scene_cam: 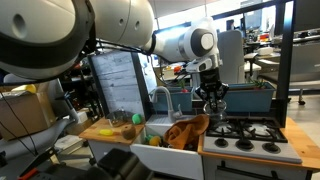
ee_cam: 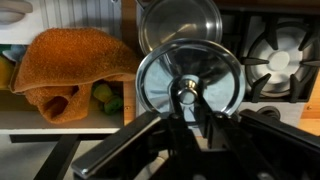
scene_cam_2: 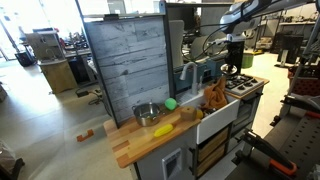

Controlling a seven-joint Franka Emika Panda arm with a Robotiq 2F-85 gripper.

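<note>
A round glass lid with a metal rim point(ee_cam: 152, 88) is held by its central knob, with my gripper shut on it. Past the lid's upper edge in the wrist view is a silver pot point(ee_cam: 178, 20), open at the top and partly covered by the lid in this view. Lid and pot overlap but are not centred on each other there. In exterior view 1 my gripper point(scene_cam: 214, 101) points down above the left end of the stove. How much height separates lid from pot cannot be told.
The black-grated stove point(scene_cam: 252, 137) lies to the right. An orange-brown towel point(ee_cam: 80, 62) hangs over the sink beside the lid, with green items below it. A faucet point(scene_cam: 163, 98) rises behind the sink, and a blue rack point(scene_cam: 250, 101) stands at the back.
</note>
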